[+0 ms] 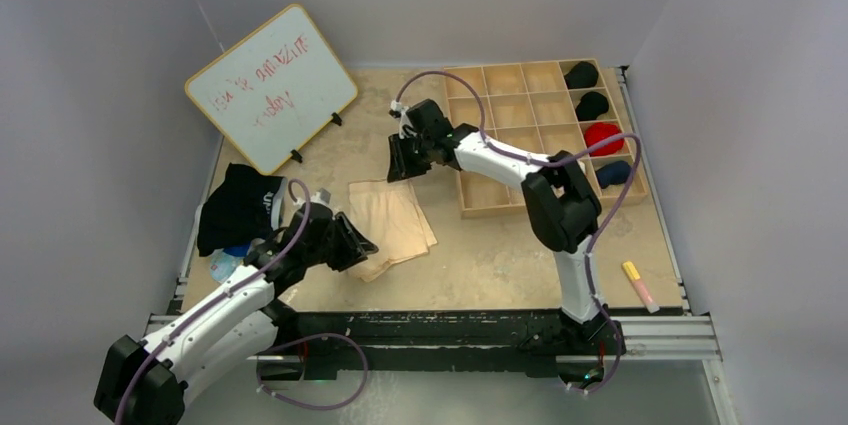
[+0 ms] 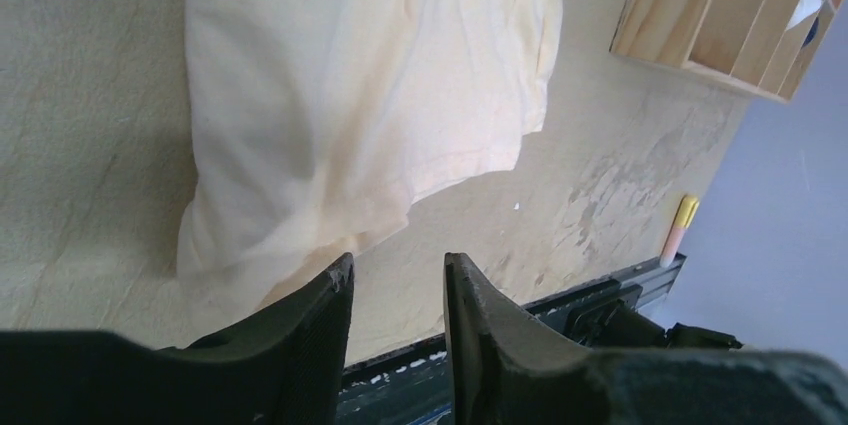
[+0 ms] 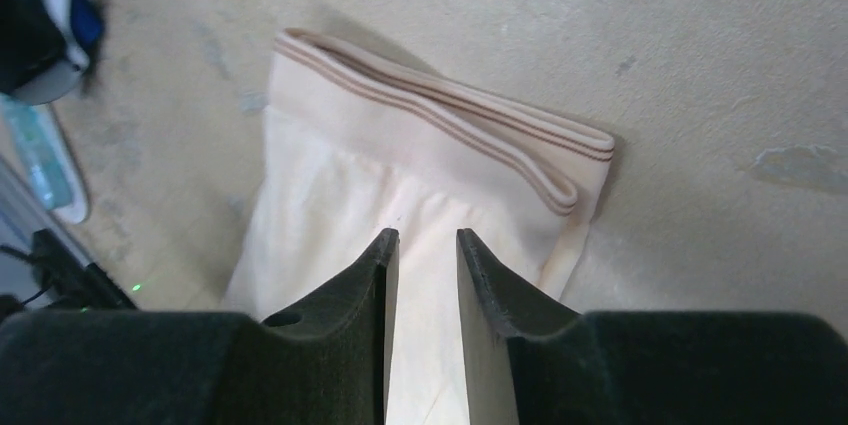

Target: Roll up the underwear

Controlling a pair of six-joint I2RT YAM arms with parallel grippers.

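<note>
The cream underwear (image 1: 385,220) lies flat on the table in soft folds, its striped waistband (image 3: 420,105) at the far end. My left gripper (image 1: 362,250) hovers over the near left part of the cloth; in the left wrist view its fingers (image 2: 320,305) stand a little apart, nothing visible held between them. My right gripper (image 1: 398,170) is above the waistband end; in the right wrist view it stands part open, nothing visible between its fingers.
A wooden divided box (image 1: 525,105) with dark and red items is at back right. A whiteboard (image 1: 270,85) stands back left, a black cloth (image 1: 235,210) below it. A marker (image 1: 640,285) lies front right.
</note>
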